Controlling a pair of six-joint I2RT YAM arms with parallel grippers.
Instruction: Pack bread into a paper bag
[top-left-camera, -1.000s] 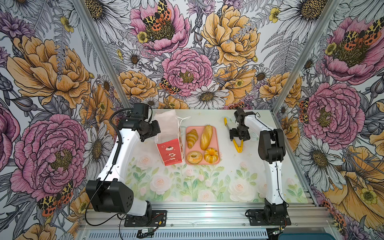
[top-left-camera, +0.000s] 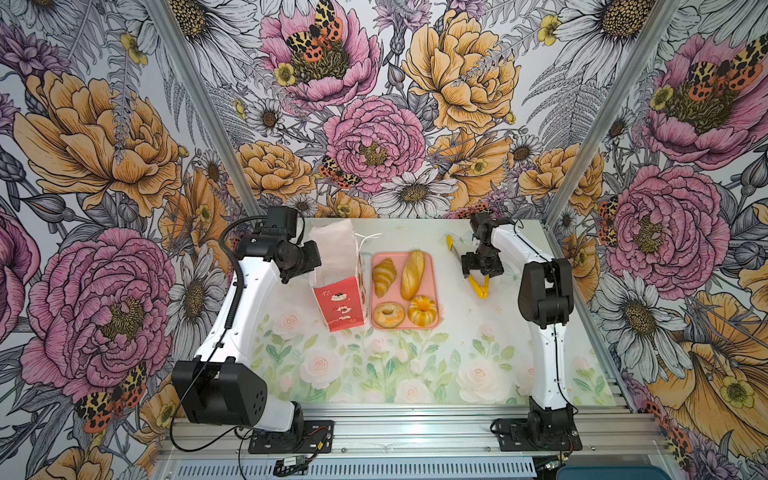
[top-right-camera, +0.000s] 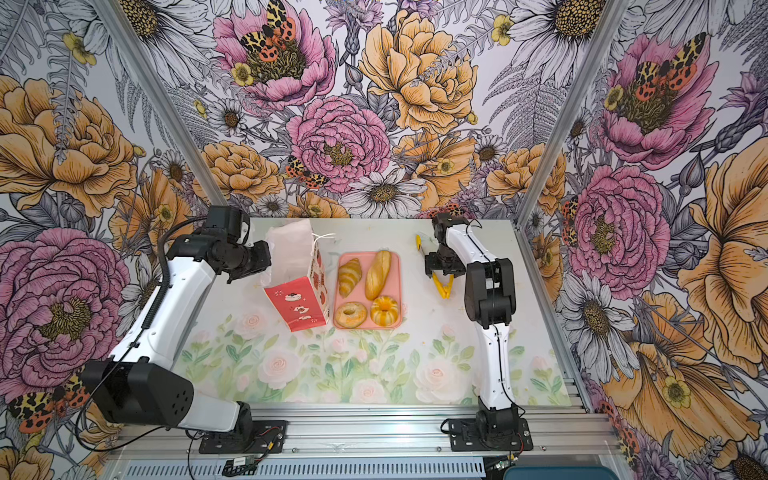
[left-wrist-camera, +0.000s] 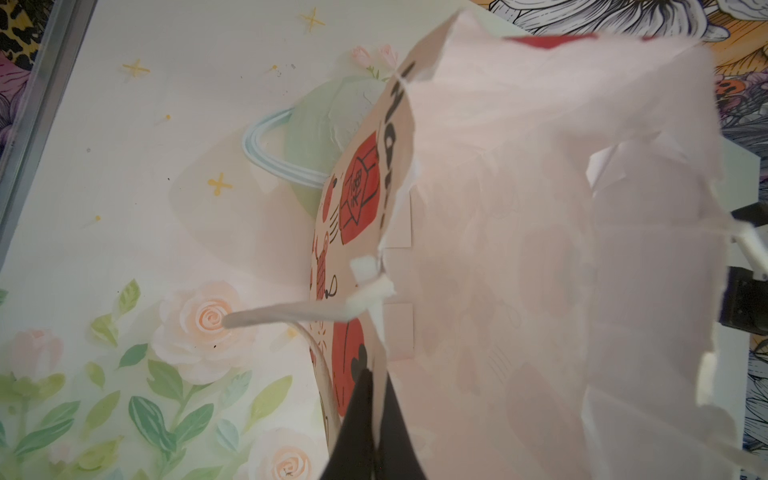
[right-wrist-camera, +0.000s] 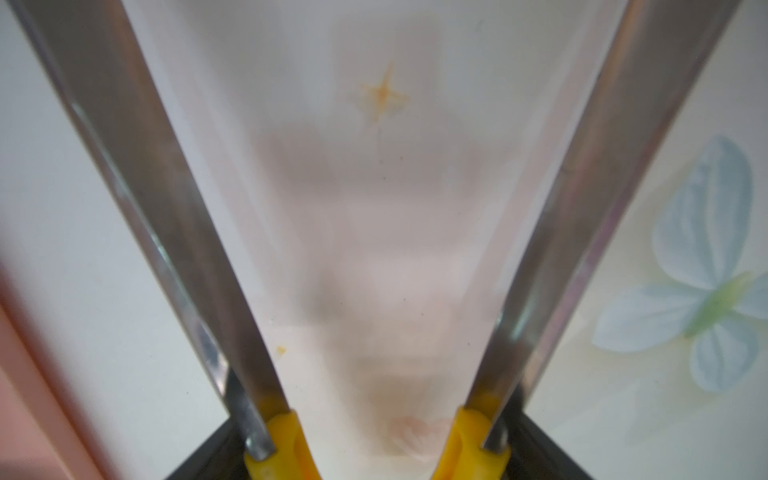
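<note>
A paper bag (top-left-camera: 340, 300), red and printed in front with a pale upper part, stands open at the top, left of the tray. My left gripper is shut at its side edge, the thin paper running between the fingers. On the pink tray (top-left-camera: 405, 317) lie a croissant (top-left-camera: 384, 277), a long loaf (top-left-camera: 412, 274), a donut (top-left-camera: 389, 314) and a ring-shaped bread (top-left-camera: 422, 312). Tongs with metal arms and yellow ends (top-left-camera: 480, 286) are right of the tray. My right gripper holds them, open to their width, one finger outside each arm.
Flowered tabletop (top-left-camera: 448, 376) lies free in front of the tray and bag. A narrow strip is clear between tray and tongs. Metal frame posts (top-left-camera: 592, 120) and patterned walls enclose the back and sides. Two white cord handles (top-right-camera: 324, 236) stick out from the bag's top.
My right gripper has moved slightly up, and the tongs' yellow ends have risen a little with it. The left arm, bag and breads look unmoved.
</note>
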